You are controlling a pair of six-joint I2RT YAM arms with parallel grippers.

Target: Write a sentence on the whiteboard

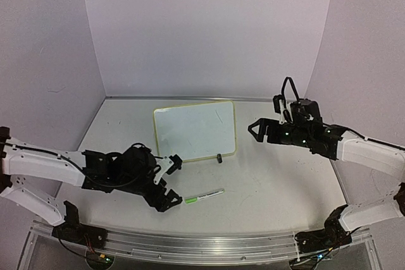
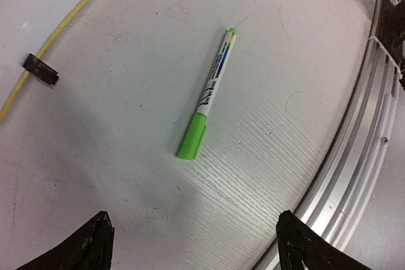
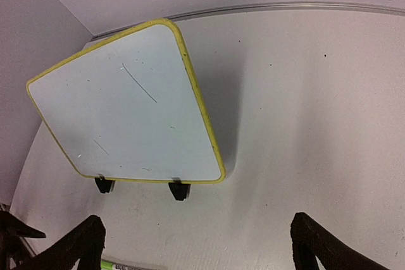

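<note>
The whiteboard [image 1: 196,131] with its yellow rim stands tilted at the middle of the table, its face bare but for a few thin dark marks. In front of it a white marker with a green cap [image 2: 193,137] lies on the table. My left gripper is open close to the capped end of the marker, its fingers apart with nothing between them. To the right of the whiteboard hangs my right gripper, open and empty. Part of the marker also shows at the bottom edge of the right wrist view.
Black feet [image 3: 180,190] hold up the whiteboard's lower edge. A metal rail [image 1: 209,241] runs along the table's front, and walls close in the back and sides. The right part of the table [image 1: 285,188] is clear.
</note>
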